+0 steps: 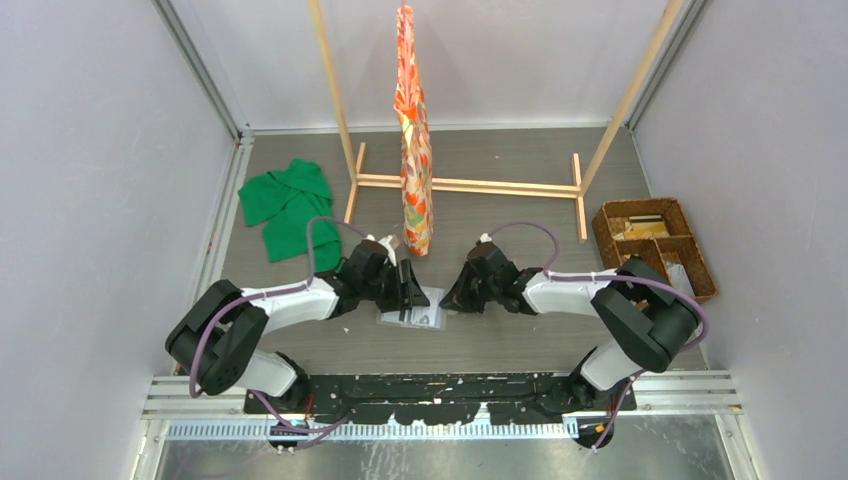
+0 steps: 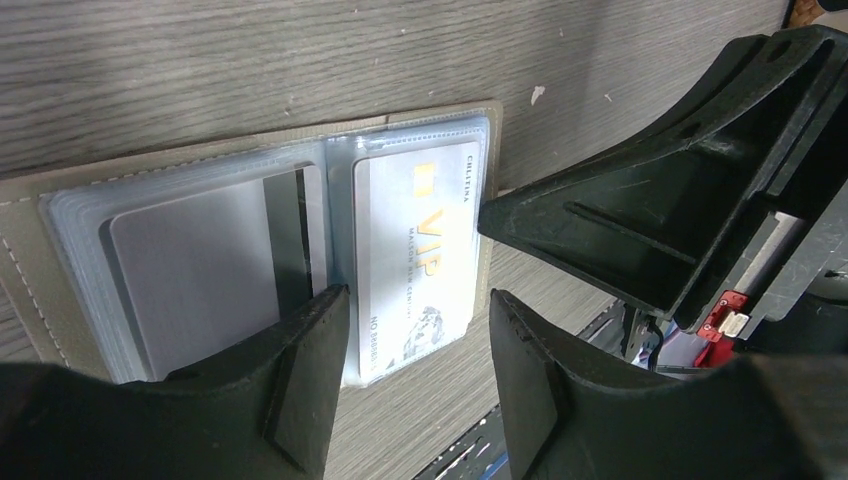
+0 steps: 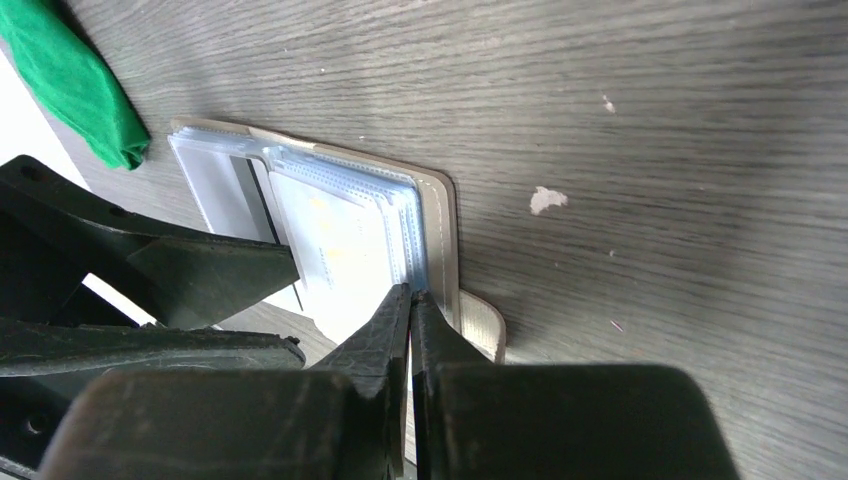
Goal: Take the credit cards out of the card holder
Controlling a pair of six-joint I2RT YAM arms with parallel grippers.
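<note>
The card holder (image 2: 30, 200) lies open and flat on the table, with beige stitched edges and clear sleeves. A white VIP card (image 2: 415, 240) sits in one sleeve. To its left is a grey-white card (image 2: 195, 270) with a dark stripe. Over the holder, my left gripper stands open, one finger on each side of the VIP card and nothing seen gripped. At the holder's right edge, my right gripper is shut with its tips against the sleeve rim; the pinched part is mostly hidden by the fingers.
A wicker basket (image 1: 605, 240) with compartments stands at the far right. Green cloth (image 1: 290, 208) lies at the left. Behind the arms stands a wooden frame (image 1: 500, 187) with a patterned cloth (image 1: 413, 130) hanging. Table space right of the frame's base is partly taken up by the wicker basket.
</note>
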